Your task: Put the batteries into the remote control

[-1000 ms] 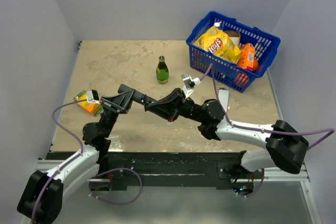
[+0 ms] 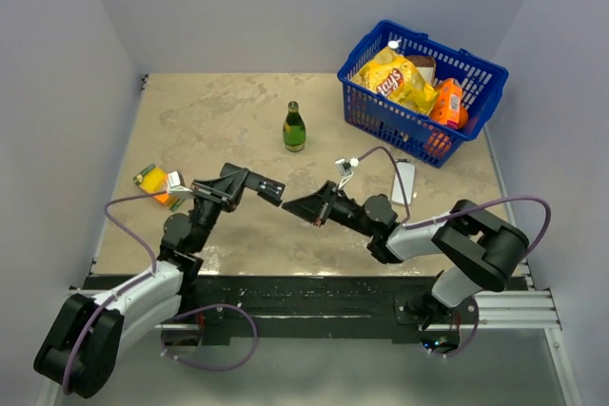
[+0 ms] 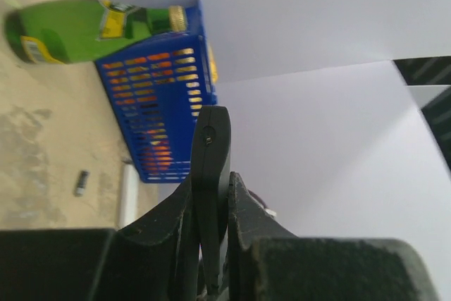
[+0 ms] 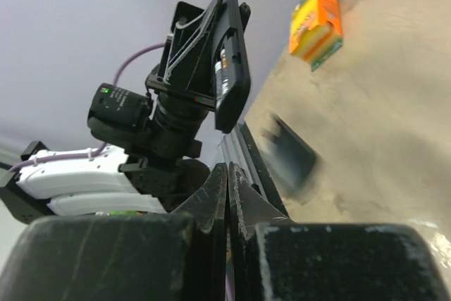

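My left gripper (image 2: pixel 225 191) is shut on the black remote control (image 2: pixel 257 183), held raised left of the table's middle. In the right wrist view the remote (image 4: pixel 232 68) stands on edge, a battery (image 4: pixel 223 75) visible in its compartment. In the left wrist view it appears edge-on (image 3: pixel 210 146) between the fingers. My right gripper (image 2: pixel 303 208) is shut, just right of the remote, with nothing seen between its fingertips. A small dark piece (image 3: pixel 81 182), possibly a battery, lies on the table in the left wrist view.
A green bottle (image 2: pixel 294 130) stands behind the grippers. A blue basket (image 2: pixel 381 121) of groceries fills the back right, a white object (image 2: pixel 403 183) in front of it. A yellow-orange box (image 2: pixel 152 183) lies at the left.
My right gripper has drawn back to the right, away from the remote, and its arm has shifted. The left gripper with the remote has moved slightly right.
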